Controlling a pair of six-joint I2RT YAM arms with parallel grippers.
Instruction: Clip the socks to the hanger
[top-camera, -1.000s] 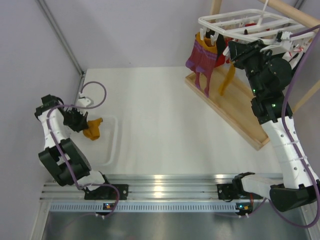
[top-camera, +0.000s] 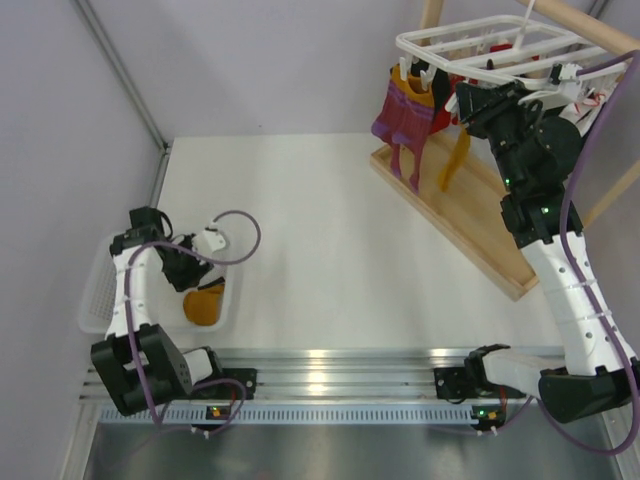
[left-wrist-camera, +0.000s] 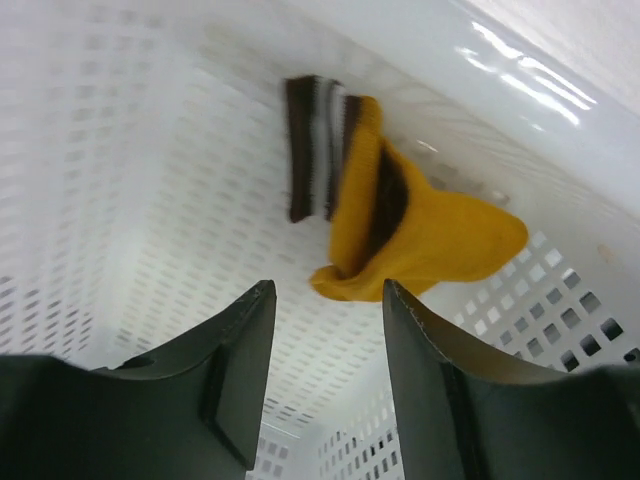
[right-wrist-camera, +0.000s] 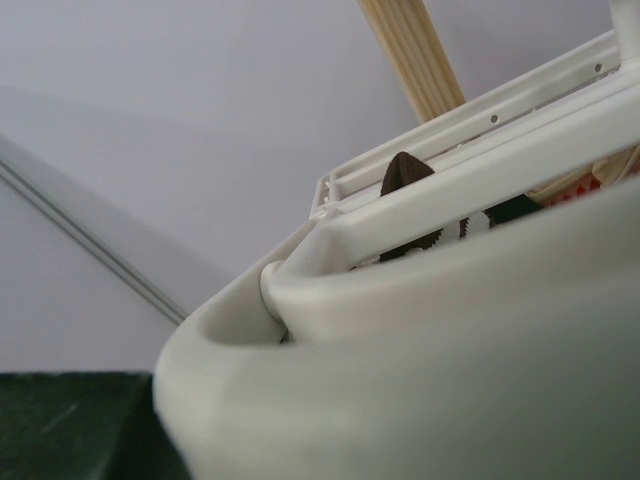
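My left gripper (top-camera: 195, 262) hovers over the white basket at lower left, fingers apart and empty. Below it lies a yellow sock (left-wrist-camera: 430, 245) with a dark-and-white striped cuff (left-wrist-camera: 310, 150). The white clip hanger (top-camera: 450, 45) hangs at upper right, with purple-and-yellow socks (top-camera: 405, 120) and a yellow sock (top-camera: 455, 160) hanging under it. My right gripper (top-camera: 480, 105) is shut at the hanger's front, seemingly on a white part of it; in the right wrist view the white frame (right-wrist-camera: 420, 400) fills the lower area.
The wooden stand's base (top-camera: 460, 220) is below the hanger. The middle of the white table (top-camera: 290, 240) is clear. The basket's rim (top-camera: 228, 300) borders the yellow sock.
My left gripper has moved right and toward the front within the basket area, the yellow sock moving that way too. The right arm is almost still.
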